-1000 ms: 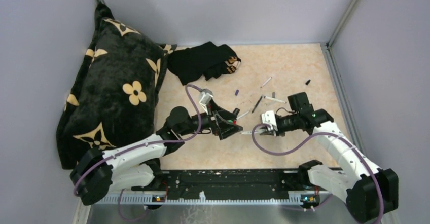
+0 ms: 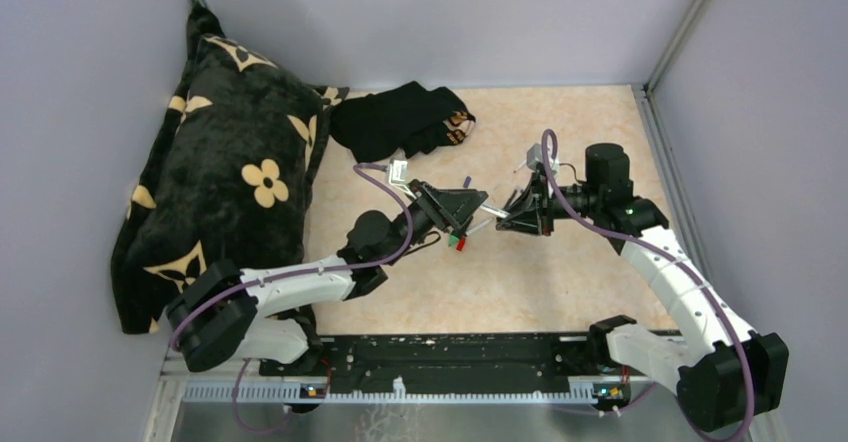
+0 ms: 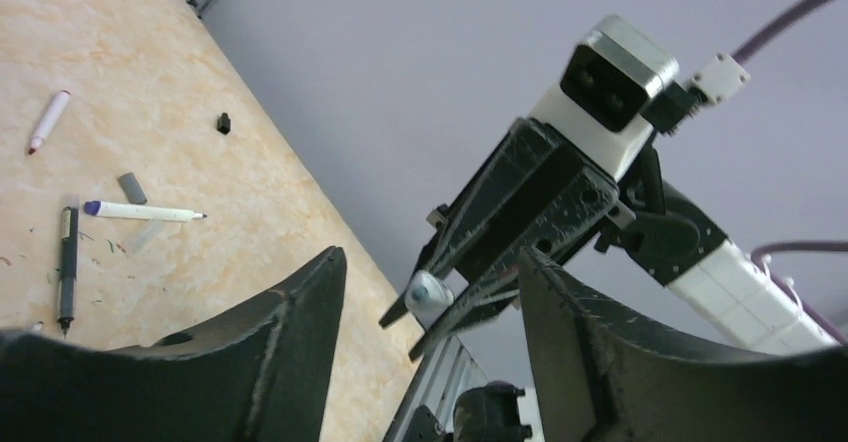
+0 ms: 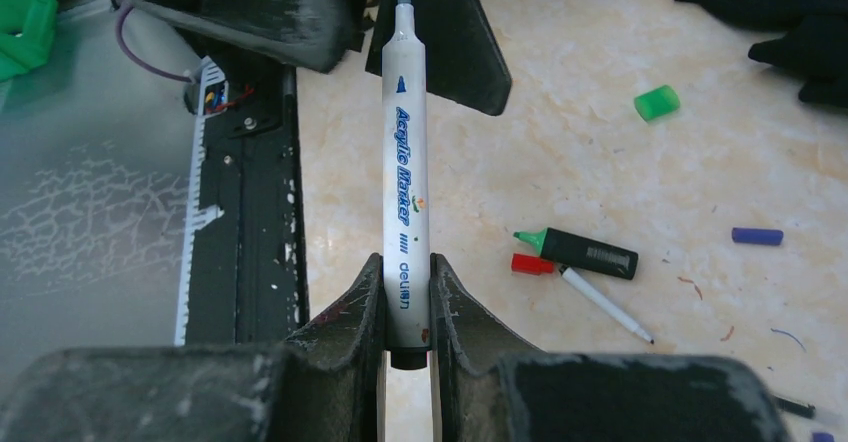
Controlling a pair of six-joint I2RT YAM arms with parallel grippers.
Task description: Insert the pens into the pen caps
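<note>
My right gripper is shut on the rear part of a white acrylic marker (image 4: 405, 147), whose bare bluish tip points away from it. In the right wrist view that tip overlaps the dark fingers (image 4: 455, 47) of my left gripper. Seen from the left wrist, my left gripper is open, with nothing visibly held. Through its gap shows the marker's pale front end (image 3: 428, 297), with the right gripper behind. From above, the marker (image 2: 493, 211) bridges the two grippers; whether it touches the left fingers, I cannot tell.
On the table lie a green-tipped marker (image 4: 590, 252), a red cap (image 4: 532, 264), a green cap (image 4: 657, 103), a blue cap (image 4: 757, 236), a black pen (image 3: 68, 262), a white marker (image 3: 150, 211), a grey cap (image 3: 131, 188) and a black cap (image 3: 224, 123). Black cloth (image 2: 400, 120) sits at the back.
The right gripper has moved toward the back with the marker. My left gripper has come right and a little backward, closing the gap to the marker's front end.
</note>
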